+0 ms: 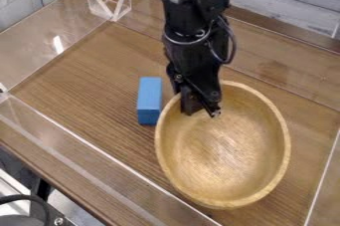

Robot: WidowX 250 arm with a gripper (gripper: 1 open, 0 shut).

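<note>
A large tan oval bowl fills the right front of the wooden tabletop. My black gripper comes down from the top and is at the bowl's upper-left rim, shut on it, with the fingertips partly hidden against the rim. A blue block lies just left of the bowl and the gripper, apart from the fingers.
The wooden table is clear on the left and behind the arm. A clear edge runs along the left front, and a pale wall stands at the back right. A white object is at the back left.
</note>
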